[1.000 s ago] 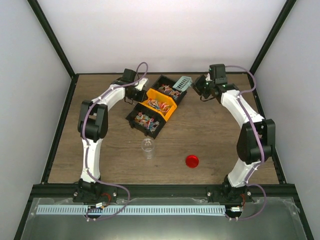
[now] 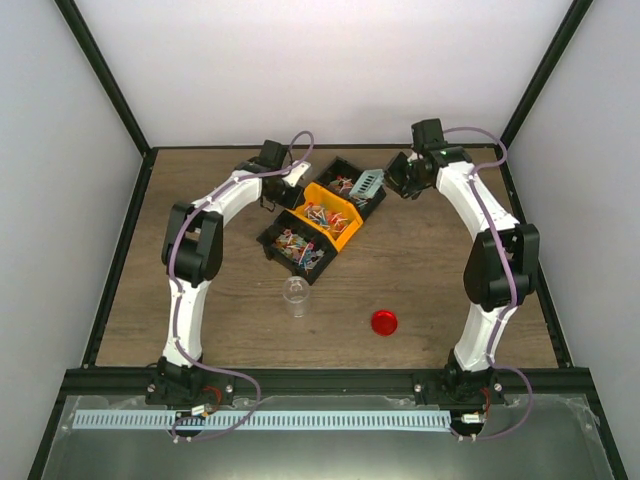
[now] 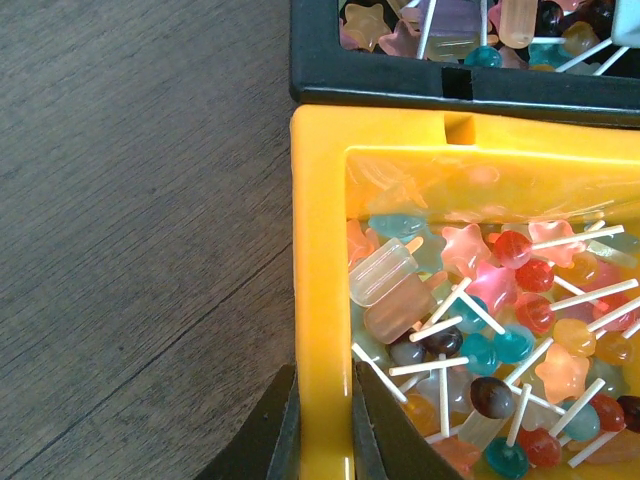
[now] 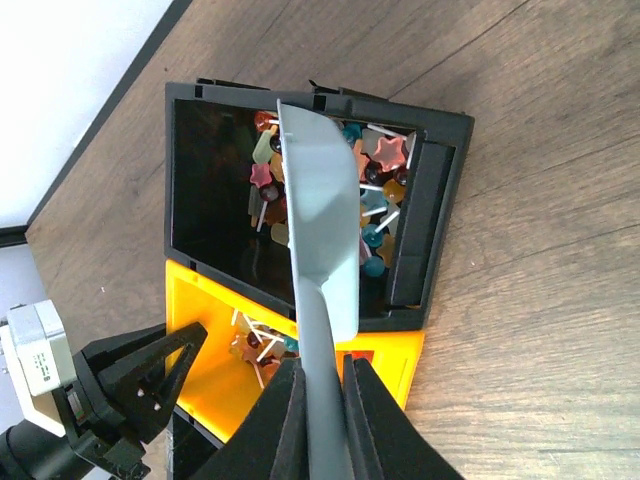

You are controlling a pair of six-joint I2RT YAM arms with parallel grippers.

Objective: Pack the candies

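Three joined bins hold mixed candies: a rear black bin (image 4: 435,215), a middle yellow bin (image 3: 322,240) and a front black bin (image 2: 270,240). In the left wrist view my left gripper is shut on the yellow bin's wall. My right gripper is shut on the handle of a pale grey slotted scoop (image 2: 368,184). The scoop's blade is over the rear black bin, seen nearly edge-on in the right wrist view, hiding some candies behind it. Whether the blade touches candies, I cannot tell.
A clear jar (image 2: 296,296) stands on the table in front of the bins. To its right lies a red lid (image 2: 384,322). Bare wooden table (image 2: 450,270) stretches right of the bins.
The bins have shifted slightly right and turned a little, along with my left gripper. The scoop has come down toward the rear black bin, its handle drifting slightly toward the front.
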